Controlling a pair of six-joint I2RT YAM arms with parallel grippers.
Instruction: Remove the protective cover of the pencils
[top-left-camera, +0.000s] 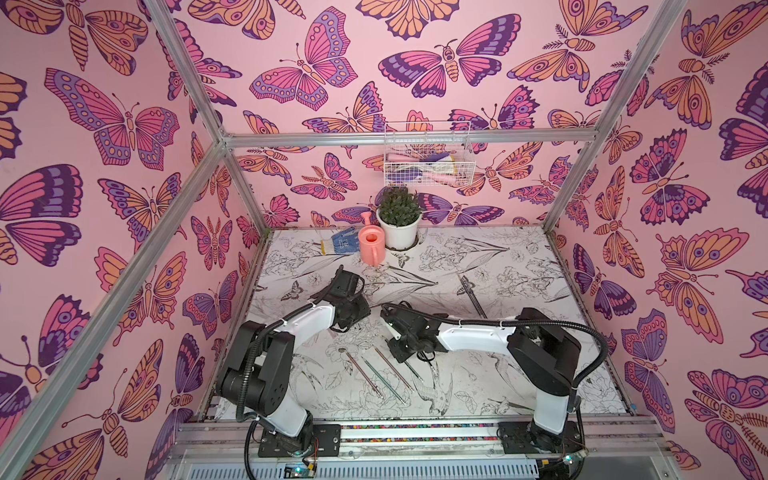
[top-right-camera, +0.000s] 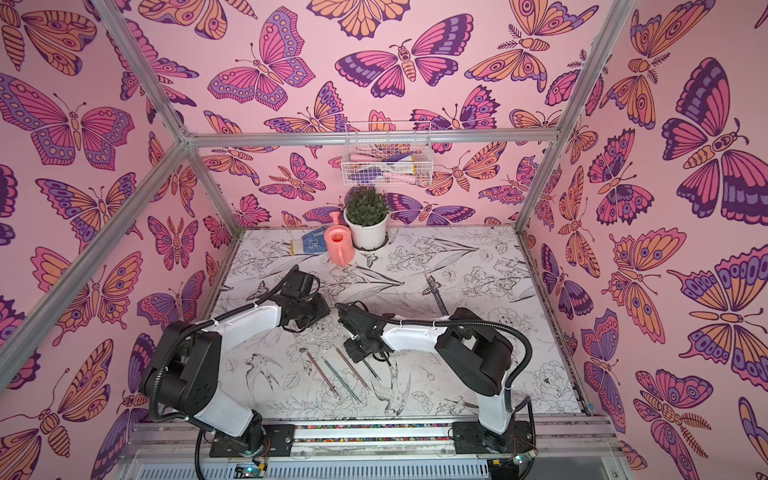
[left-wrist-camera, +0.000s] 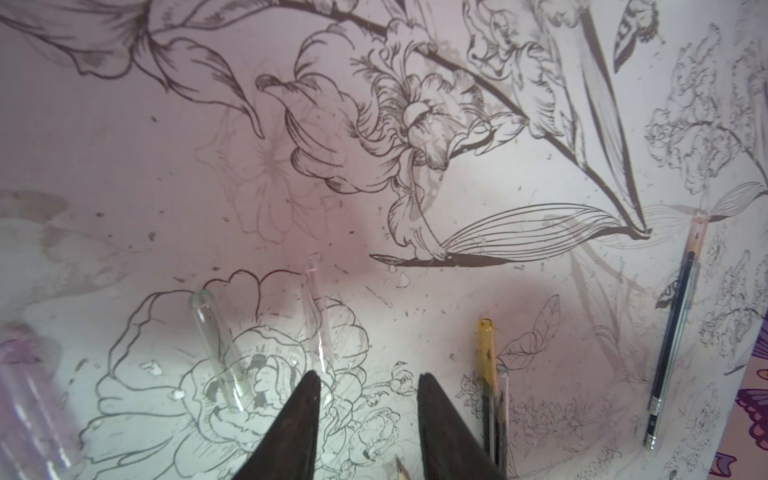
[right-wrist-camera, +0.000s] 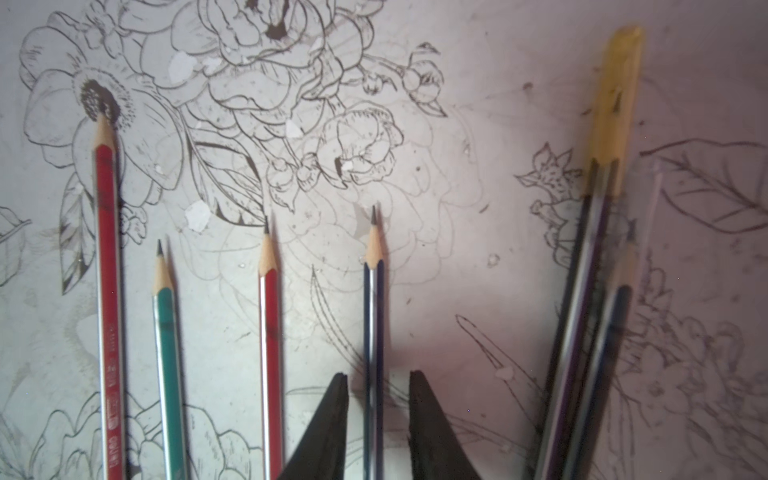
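Several bare pencils lie side by side, among them a red pencil, a green pencil and a dark blue pencil. To their right, a pencil with a yellow cover lies beside a pencil under a clear cover. Loose clear covers lie below my left gripper, which is open with nothing between its fingers. My right gripper hangs open over the dark blue pencil. Another dark pencil with a clear cover lies at the right in the left wrist view.
At the back stand a pink watering can and a potted plant, with a blue packet beside them. A wire basket hangs on the rear wall. The table is fairly clear at back right.
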